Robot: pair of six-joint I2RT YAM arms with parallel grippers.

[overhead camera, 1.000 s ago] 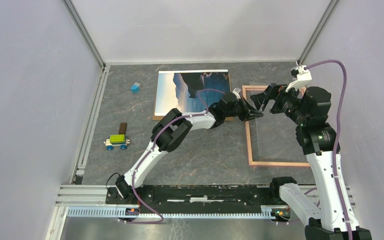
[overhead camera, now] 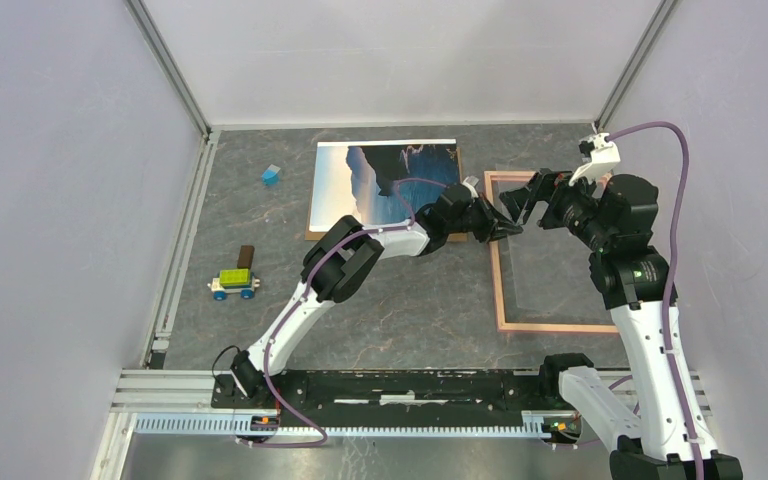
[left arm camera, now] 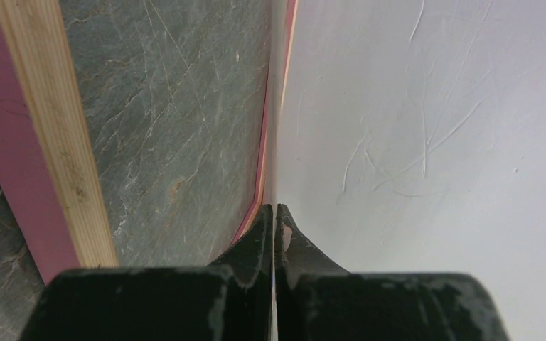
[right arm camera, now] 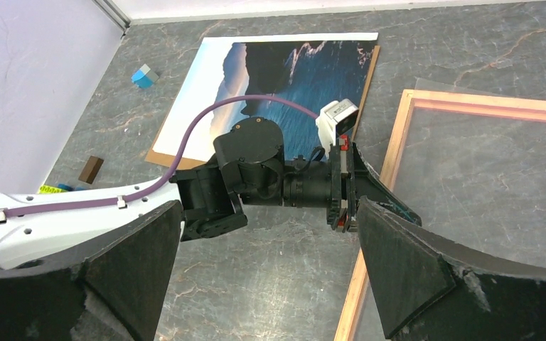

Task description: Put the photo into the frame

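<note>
The photo (overhead camera: 395, 185) of sea and dark rocks lies on a brown backing board (overhead camera: 316, 236), left of the frame. The wooden frame (overhead camera: 498, 285) lies flat on the right side of the table. A clear sheet (right arm camera: 462, 177) spans its opening; its far edge shows past the frame's top bar. My left gripper is shut on the thin clear sheet, near the frame's left bar, with the sheet almost edge-on in the left wrist view. Above the frame, my right gripper hangs open with nothing between its fingers.
A blue block (overhead camera: 271, 174) sits at the far left. Nearer on that side are a toy car with a green block (overhead camera: 233, 278) and a brown block (overhead camera: 246, 256). Bare table lies in front of the photo. The left arm partly covers the photo's near right corner.
The right arm has shifted very slightly left. The clear sheet's far edge past the frame has moved slightly left. The left arm looks almost still, and the photo and frame stay in place.
</note>
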